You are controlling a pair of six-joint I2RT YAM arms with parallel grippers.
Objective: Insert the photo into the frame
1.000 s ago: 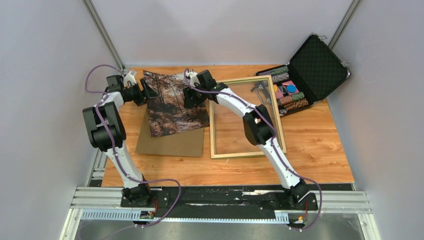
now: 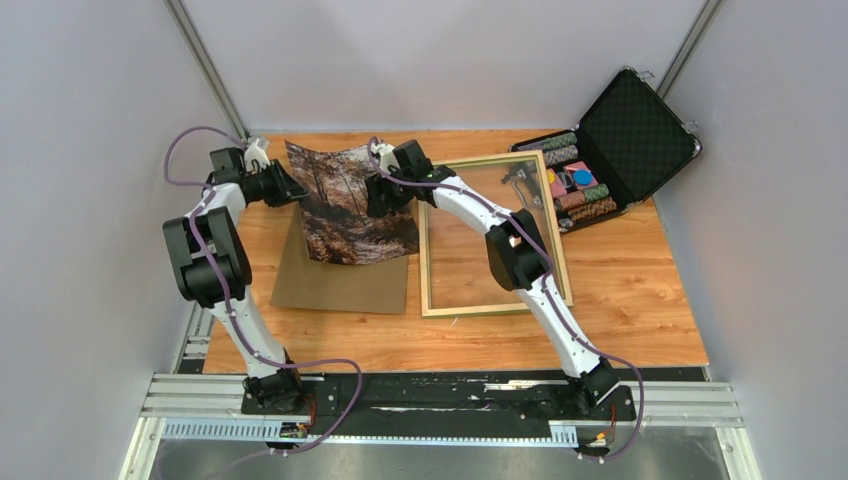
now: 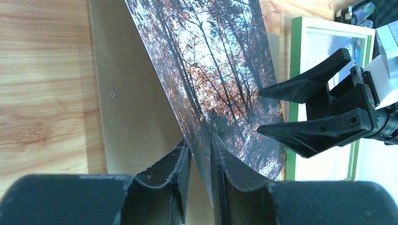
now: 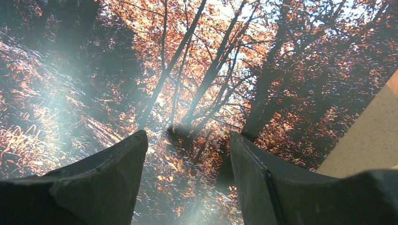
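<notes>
The photo point(image 2: 345, 215), a forest print with a curved surface, lies askew over the brown backing board point(image 2: 340, 290). My left gripper point(image 2: 305, 195) is at its left edge; in the left wrist view that edge runs between the fingers, which stand a little apart, not clamped. On the photo's right part, my right gripper has its fingers spread, tips at or just over the print. The right wrist view shows photo point(image 4: 197, 84) filling the gap between those fingers. To the right lies the wooden frame point(image 2: 425, 260), no photo inside.
An open black case point(image 2: 640, 135) with coloured items stands at the back right, near the frame's upper corner. Small tools point(image 2: 525, 185) show within the frame's upper right. My right forearm crosses the frame. Bare wooden table point(image 2: 640, 300) is otherwise free at the right.
The left gripper's fingers have drawn closer together around the photo's left edge. The photo's lower left corner has shifted up and slightly right. My right arm looks still.
</notes>
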